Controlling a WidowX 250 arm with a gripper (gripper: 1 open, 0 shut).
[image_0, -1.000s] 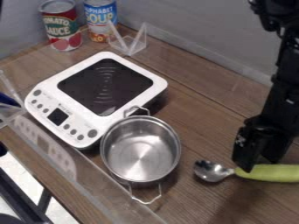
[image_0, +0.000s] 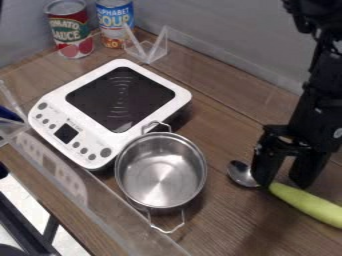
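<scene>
My black gripper (image_0: 283, 170) is low at the right of the camera view, open, its fingertips at the far end of a green, elongated object (image_0: 310, 206) and close beside a metal spoon (image_0: 243, 175). The green object lies slanting toward the lower right edge. Whether anything sits between the fingers is hard to tell. A steel pot (image_0: 159, 169) stands to the left of the spoon.
A white portable hob (image_0: 70, 107) is at the left behind the pot. Cans (image_0: 70, 30) and a clear holder stand at the back left. Bare wooden counter (image_0: 234, 110) lies between hob and gripper.
The green object and spoon have swung from nearly level to a slant, the spoon's bowl moving back. The gripper shifted slightly up and left.
</scene>
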